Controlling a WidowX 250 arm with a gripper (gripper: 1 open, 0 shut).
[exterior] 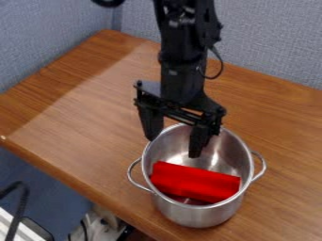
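A steel pot (195, 215) with two side handles stands near the front right of the wooden table. A red block (189, 181) lies inside it, tilted across the bottom. My black gripper (175, 135) hangs over the pot's back part, above the red block, its two fingers apart with nothing visible between them.
The left and back of the wooden table (75, 104) are bare, as is the right side beside the pot. Grey padded walls stand behind. Black cables show off the table at the lower left.
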